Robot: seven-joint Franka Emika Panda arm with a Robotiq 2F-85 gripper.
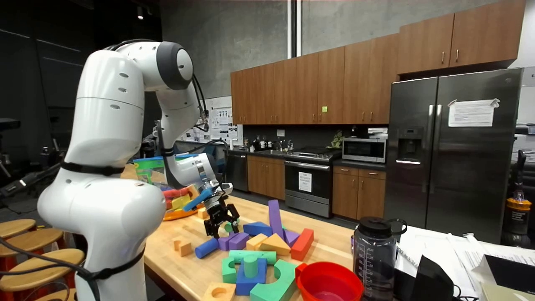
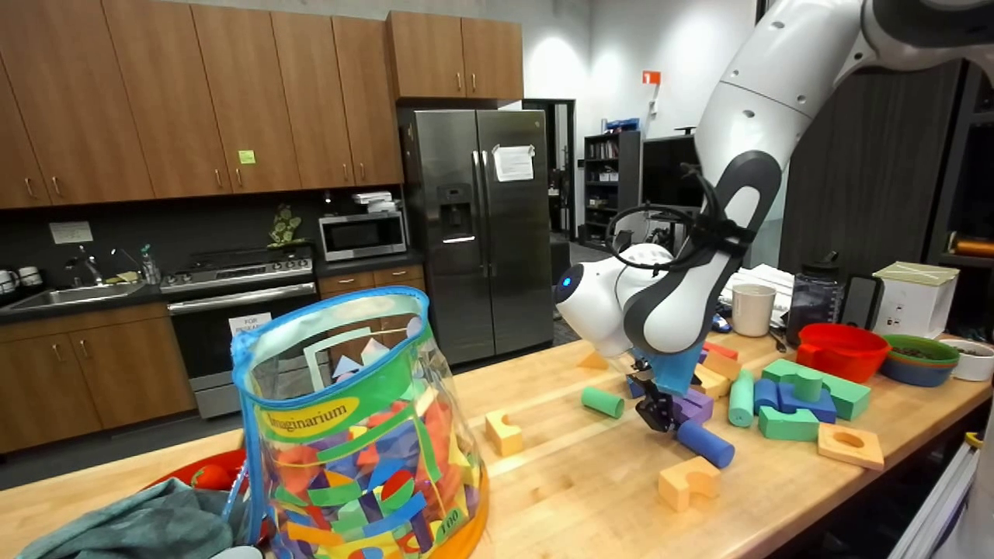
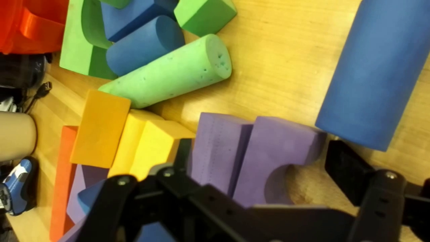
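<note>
Two purple blocks stand side by side on the table: a plain-faced purple block point(image 3: 217, 149) and a purple arch block point(image 3: 266, 155) with a curved cut-out. My gripper is open, with one finger to each side of this pair in the wrist view. The black fingertip point(image 3: 348, 171) on the right comes close to the end of a blue cylinder point(image 3: 375, 76). In exterior view 1 the gripper point(image 1: 225, 232) is low over the table, just behind the purple blocks point(image 1: 238, 241). The arm partly covers them in exterior view 2.
Yellow blocks point(image 3: 151, 141) crowd the left finger, with a green cylinder point(image 3: 173, 72) beyond. A red bowl point(image 1: 329, 281) and dark bottle point(image 1: 374, 258) stand at the table's near end. A clear bag of blocks point(image 2: 359, 438) stands opposite. A few loose blocks lie on the tabletop point(image 2: 578, 484) between bag and gripper.
</note>
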